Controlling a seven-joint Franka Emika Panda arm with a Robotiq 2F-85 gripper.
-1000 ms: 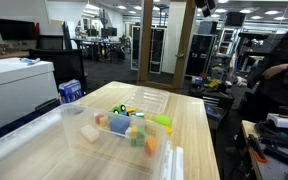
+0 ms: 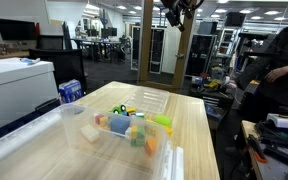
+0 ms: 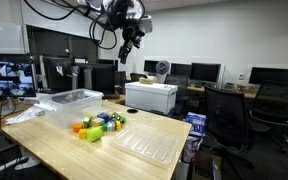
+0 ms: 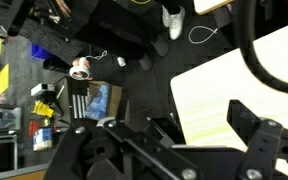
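Observation:
My gripper is open, its two dark fingers apart at the bottom of the wrist view with nothing between them. High above the table it hangs, at the top of both exterior views. A cluster of small colourful toys (image 3: 104, 125) lies on the wooden table (image 3: 69, 148). Beside it stands a clear plastic bin (image 3: 56, 109), seen large in exterior view 1, where the toys show partly through its wall. A pale flat tray (image 3: 149, 143) rests on the table's other side.
A blue box (image 3: 195, 130) stands at the table's edge, near a white cabinet (image 3: 150, 97). Office chairs (image 3: 241, 115) fill the floor beyond. Below the gripper, the wrist view shows floor clutter and a pale tabletop (image 4: 219, 90). Bare wood lies at the table's front.
In exterior view 1 the arm's end has moved left across the top of the picture, bringing more of the gripper into view. The things on the table have not moved.

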